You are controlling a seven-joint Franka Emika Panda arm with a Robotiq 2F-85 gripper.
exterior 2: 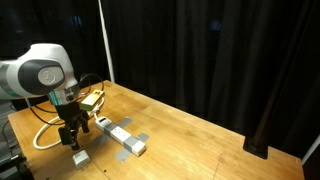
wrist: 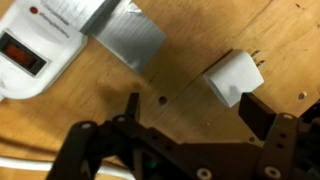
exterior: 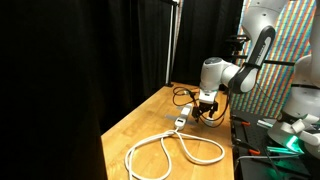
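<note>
A small white block (wrist: 235, 78) lies on the wooden table, close to the right finger in the wrist view. In exterior view 2 the same white block (exterior 2: 81, 158) sits near the table's front edge. My gripper stands open above the table, its fingers wide apart and nothing between them. Exterior view 2 shows the gripper (exterior 2: 76, 137) low, just above and behind the block. A white power strip (exterior 2: 120, 134) with a red switch (wrist: 22, 54) lies beside the gripper.
Silver tape (wrist: 130, 35) lies by the strip's end. A white cable (exterior: 130, 157) loops over the table beside the strip. The wide wooden surface (exterior 2: 200, 150) to the right in exterior view 2 is clear, apart from a dark object (exterior 2: 256, 146) at its far edge.
</note>
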